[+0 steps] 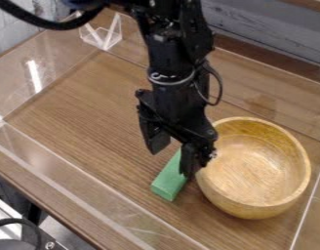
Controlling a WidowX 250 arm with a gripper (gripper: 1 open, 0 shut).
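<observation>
My black gripper [176,146] hangs in the middle of the camera view, open, its fingers low over the upper end of a green block [170,182]. The block lies on the wooden table just left of a large tan bowl [265,201]. Part of the block is hidden behind the gripper, and I cannot tell whether a finger touches it.
The tan bowl fills the right side near the gripper. The table's left part [79,123] is clear. A small clear plastic object [101,30] stands at the back left, near the wall.
</observation>
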